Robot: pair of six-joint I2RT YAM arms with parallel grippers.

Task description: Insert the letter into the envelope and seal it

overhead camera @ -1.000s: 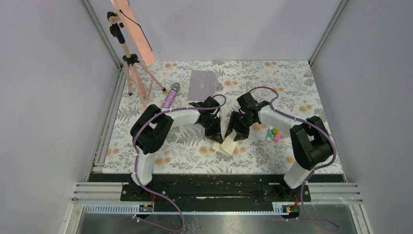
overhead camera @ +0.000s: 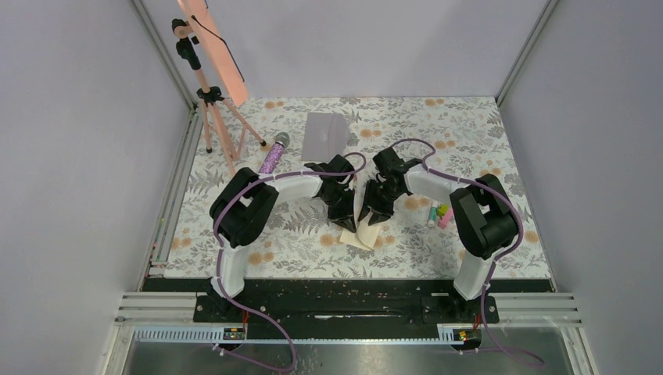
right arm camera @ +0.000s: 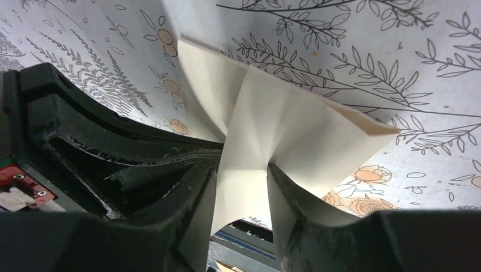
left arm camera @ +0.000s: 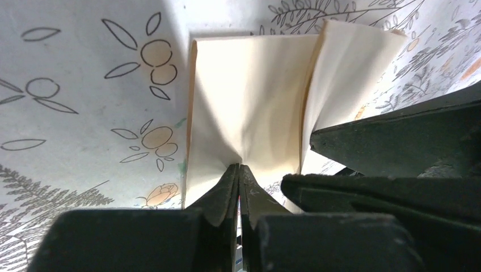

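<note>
A folded cream paper piece, seemingly the envelope, lies near the table's front middle. Over its left part my left gripper points down. In the left wrist view that gripper is shut, its tips against the cream paper and nothing visible between them. A right-hand flap stands up beside the right gripper's fingers. From the right wrist view, my right gripper is part open, with the raised cream flap at its tips. No separate letter can be made out.
A grey sheet lies at the back, with a purple microphone to its left. At right are a glue stick and a pink item. A tripod stands back left. Both grippers are close together.
My right arm has shifted left, bringing its gripper nearer the left one. The paper's right part has changed shape beneath it. The left arm is nearly still.
</note>
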